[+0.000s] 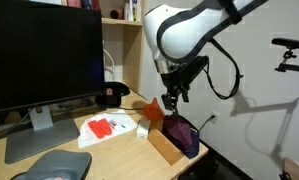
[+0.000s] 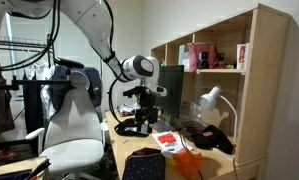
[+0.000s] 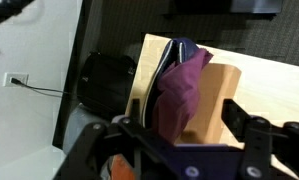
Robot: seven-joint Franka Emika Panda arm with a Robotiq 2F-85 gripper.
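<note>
My gripper (image 1: 177,100) hangs in the air above an open cardboard box (image 1: 166,148) at the table's right end. In the wrist view its fingers stand well apart on either side of the gripper's centre (image 3: 182,122), and nothing shows between them. Below lies a crumpled maroon and dark blue cloth (image 3: 181,92), inside the box and partly over its edge. Exterior view 1 shows the same dark cloth (image 1: 181,134) in the box. The lower part of the box is hidden by the gripper in the wrist view.
An orange object (image 1: 153,110) and a small white box (image 1: 143,129) stand beside the cardboard box. White paper with a red item (image 1: 101,128) lies near the monitor (image 1: 44,60). A black bag (image 3: 104,82) rests beyond the table edge. Bare tabletop (image 1: 124,157) lies to the left.
</note>
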